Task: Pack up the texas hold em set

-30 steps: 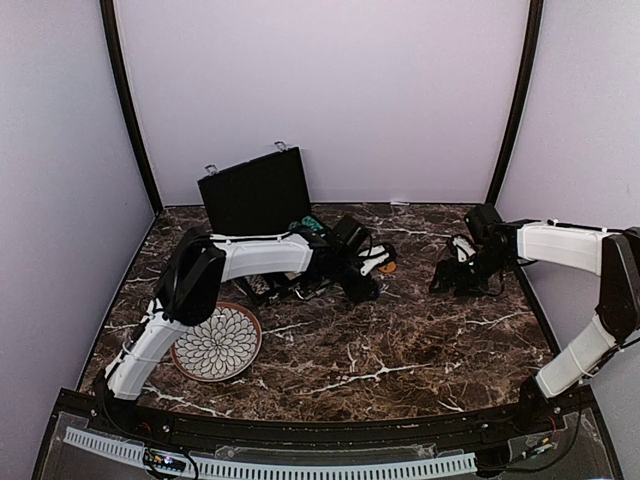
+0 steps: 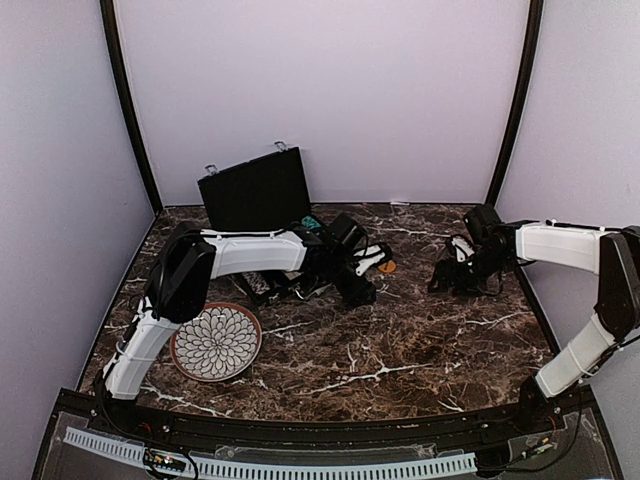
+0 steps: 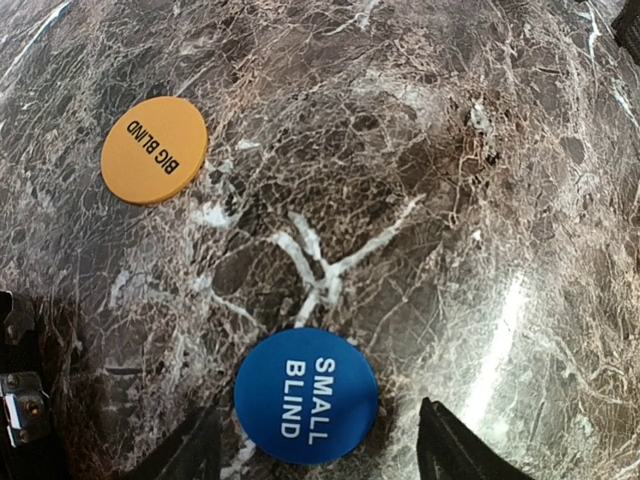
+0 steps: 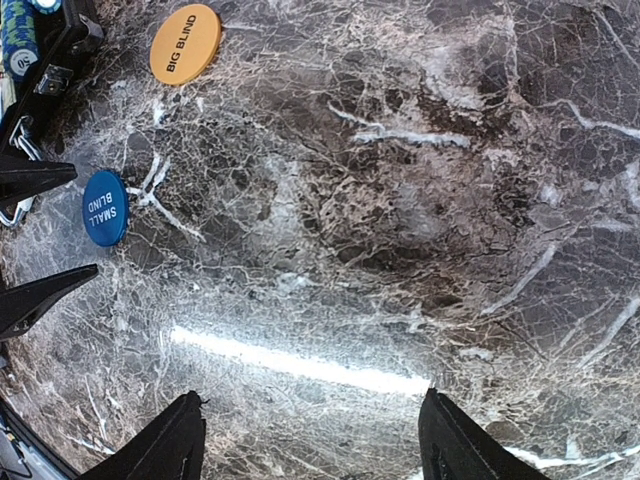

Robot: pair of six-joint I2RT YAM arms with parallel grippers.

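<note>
The blue "SMALL BLIND" button (image 3: 307, 395) lies flat on the marble table. My left gripper (image 2: 361, 294) is over it, part open, a finger (image 3: 190, 447) on either side with gaps between. Seen from the right wrist, the same button (image 4: 105, 208) shows between the left fingers. Farther off lies the orange "BIG BLIND" button (image 3: 154, 150), also flat. My right gripper is open above bare marble, holding nothing. Behind the left arm stands the black case (image 2: 258, 190), lid raised; that arm hides much of its inside.
A round patterned plate (image 2: 216, 342) sits at the front left, close to the left arm. Part of the case edge (image 3: 25, 400) is near the left gripper. The front and middle right of the table are clear.
My left gripper has shifted slightly leftward in the top view since a second ago. The right arm, the case and the plate have stayed put.
</note>
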